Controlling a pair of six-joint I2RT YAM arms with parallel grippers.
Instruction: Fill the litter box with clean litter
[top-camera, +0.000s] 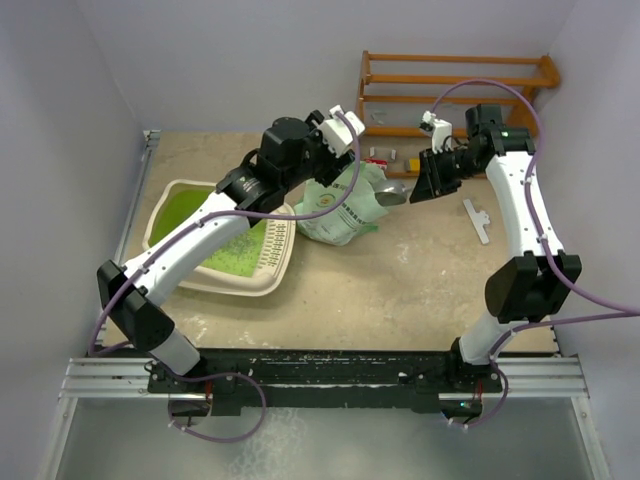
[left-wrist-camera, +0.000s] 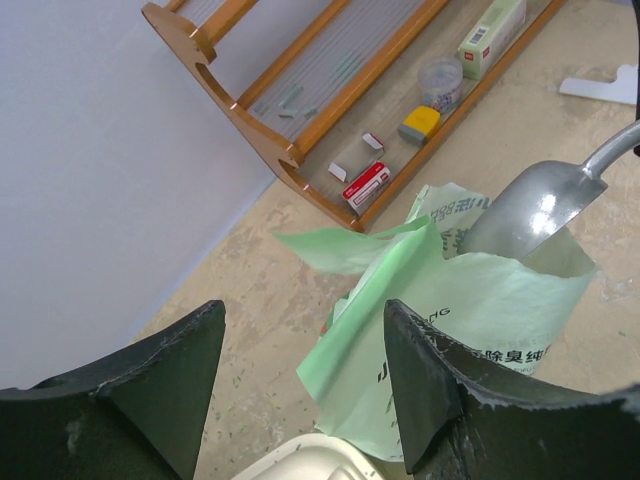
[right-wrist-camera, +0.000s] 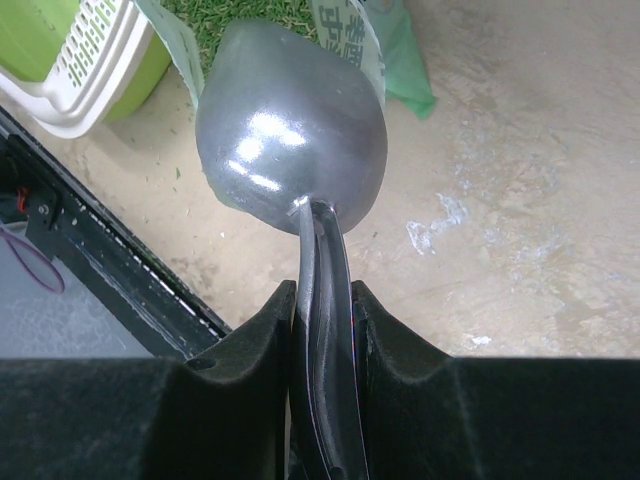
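Note:
My right gripper (top-camera: 437, 168) is shut on the handle of a metal scoop (right-wrist-camera: 290, 130), whose blade is at the mouth of the pale green litter bag; green pellets show inside the bag in the right wrist view. My left gripper hangs above and left of the bag, its fingers apart with nothing visibly held between them. The litter box (top-camera: 275, 255), green inside with a cream rim, sits at the left of the table, green pellets on its floor.
A wooden rack (top-camera: 460, 58) with small boxes stands at the back. A white flat tool (top-camera: 476, 220) lies at the right. The front middle of the table (top-camera: 350, 300) is clear.

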